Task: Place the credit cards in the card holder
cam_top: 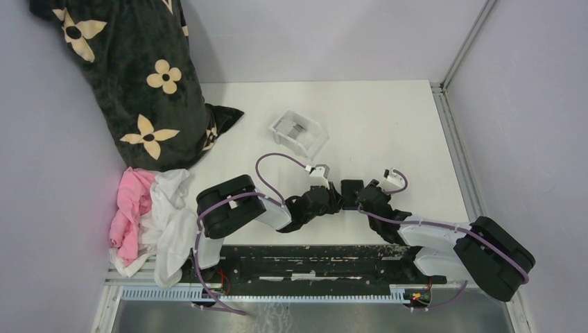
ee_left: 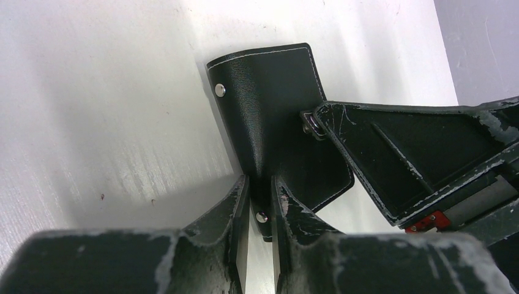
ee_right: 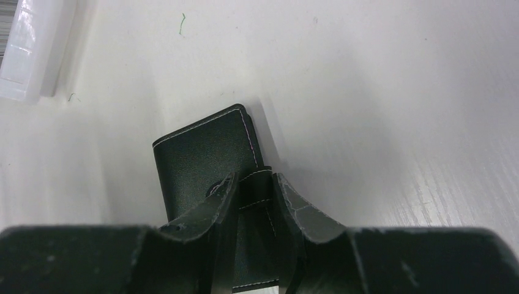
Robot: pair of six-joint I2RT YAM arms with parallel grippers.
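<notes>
The black card holder (cam_top: pixel 351 185) lies on the table between my two grippers in the top view. At its left edge is my left gripper, its fingers slightly apart around the holder's (ee_left: pixel 257 110) studded edge strip. Whether the fingers touch the leather I cannot tell. My right gripper is over the other side, open, with the holder's short stitched strap (ee_right: pixel 254 184) showing between its fingers. A clasp near the strap is partly hidden by a finger. Grey, card-like pieces (cam_top: pixel 291 129) lie inside the white tray (cam_top: pixel 317 143).
The tray's wall (ee_right: pixel 38 49) also shows at the upper left of the right wrist view. A dark flowered cushion (cam_top: pixel 149 90) and pink and white cloths (cam_top: pixel 166 222) occupy the left side. The table (cam_top: pixel 388 118) is bare at the back right.
</notes>
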